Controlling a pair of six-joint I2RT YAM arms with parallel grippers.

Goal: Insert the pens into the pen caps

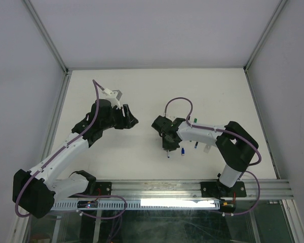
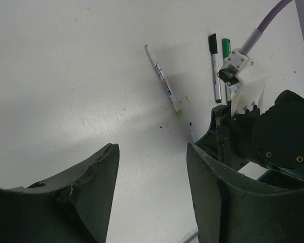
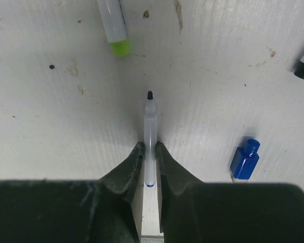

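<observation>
My right gripper is shut on a clear uncapped pen (image 3: pixel 150 126) with a dark tip. A blue cap (image 3: pixel 244 162) lies to its right. A white pen with a green end (image 2: pixel 163 81) lies beyond, on the table. My left gripper is open and empty, in the air at the left in the top view (image 1: pixel 124 116).
Black and green markers (image 2: pixel 216 71) lie at the right, partly behind the right arm. The table (image 1: pixel 116 86) is clear at the back and left.
</observation>
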